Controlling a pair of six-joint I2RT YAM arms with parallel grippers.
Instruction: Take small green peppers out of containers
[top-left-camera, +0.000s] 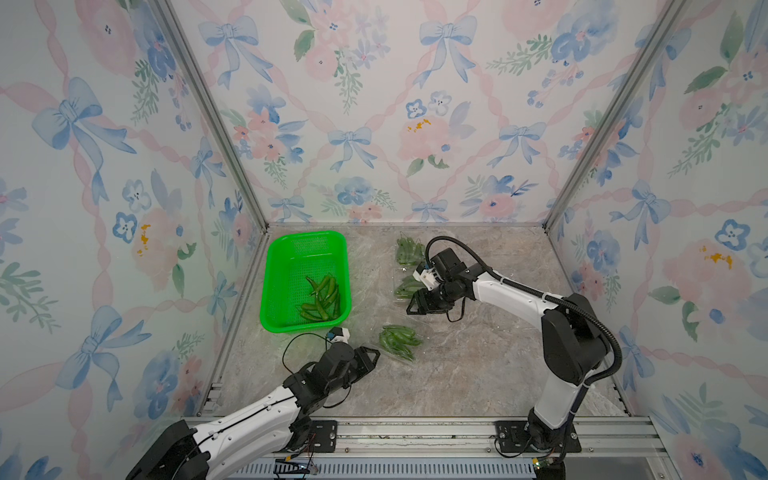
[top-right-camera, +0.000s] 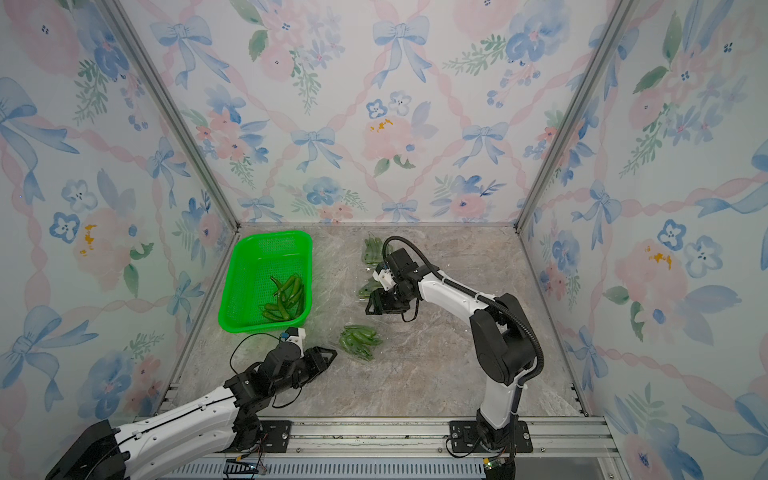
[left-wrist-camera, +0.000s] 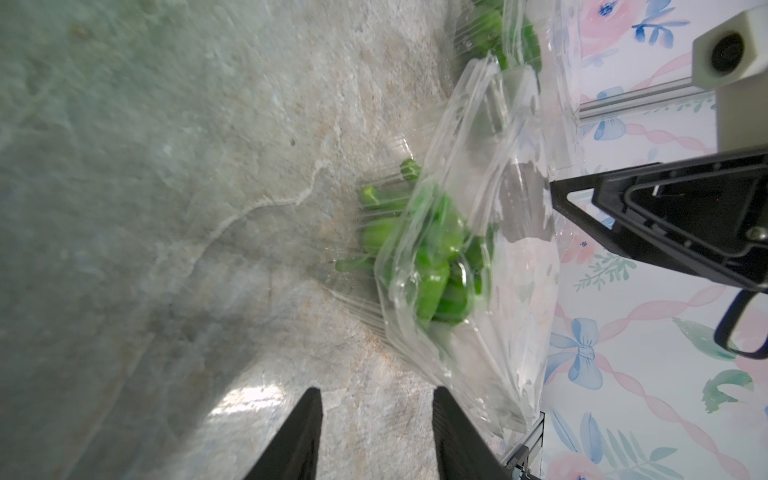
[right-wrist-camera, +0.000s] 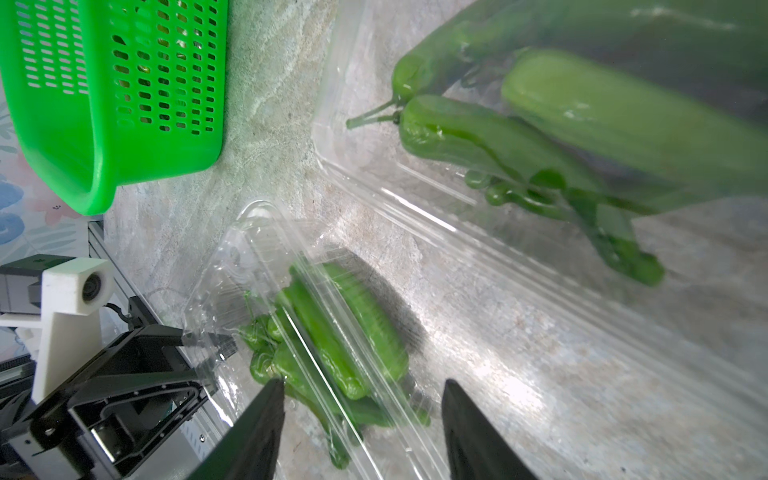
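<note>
Small green peppers (top-left-camera: 400, 341) lie in a clear plastic container (left-wrist-camera: 512, 280) at the front middle of the table. Left of this container my left gripper stands part open, only bare table showing between its fingers. My right gripper hovers behind and to the right of it, part open. In the right wrist view the front container's clear wall and peppers (right-wrist-camera: 320, 328) appear beyond the fingers, with no sign of a grip on them. A second clear container with peppers (right-wrist-camera: 496, 136) sits close by the right gripper, and a third group of peppers (top-left-camera: 410, 251) stands at the back.
The green basket (top-left-camera: 276, 272) stands at the left, with several peppers (top-left-camera: 323, 297) in its front right part. Bare table (top-left-camera: 496, 360) stretches to the right of the front container. Patterned walls enclose the space.
</note>
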